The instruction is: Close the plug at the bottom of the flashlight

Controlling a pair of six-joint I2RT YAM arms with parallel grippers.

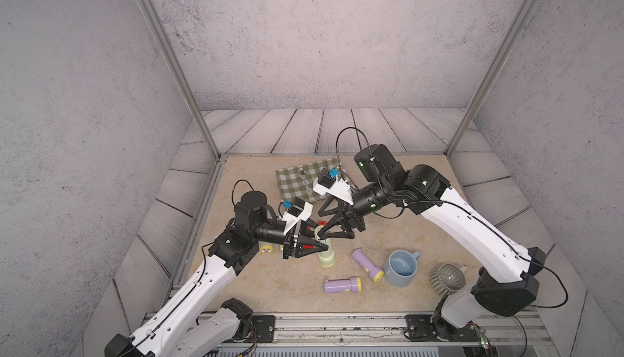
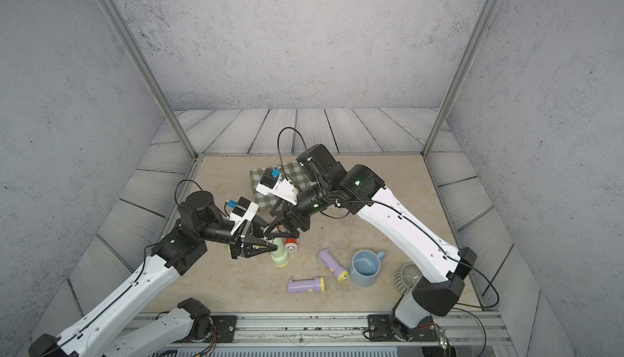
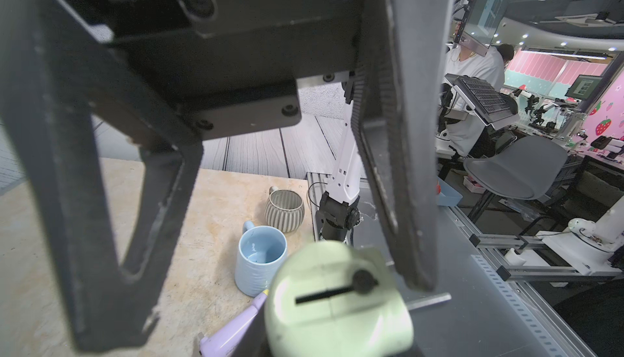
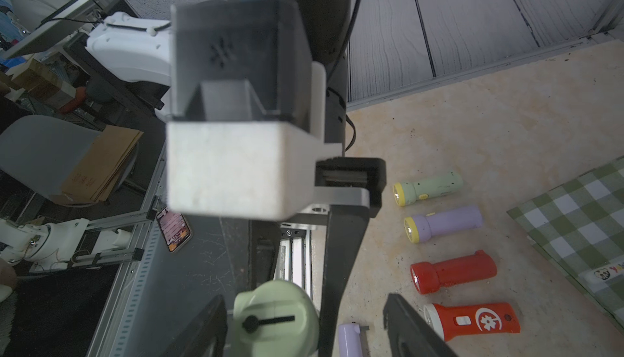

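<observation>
A pale green flashlight point(image 1: 325, 257) stands upright, yellow end down and bottom end up. Its bottom face point(image 3: 339, 301) shows a dark slot and a round dark spot at one end of the slot. My left gripper point(image 1: 321, 237) is shut on the flashlight's body; its black fingers flank the green end point(image 4: 275, 316) in the right wrist view. Close above hangs my right gripper, its fingers spread apart on either side of the flashlight end in the left wrist view, nothing between them that I can see touching. Whether the plug sits flush cannot be told.
Two purple flashlights point(image 1: 342, 285) lie at the front, with a blue mug point(image 1: 400, 267) and a ribbed grey mug point(image 1: 448, 279) to their right. Red flashlights point(image 4: 453, 271) and others lie behind the left gripper. A checkered cloth point(image 1: 299, 181) lies at the back.
</observation>
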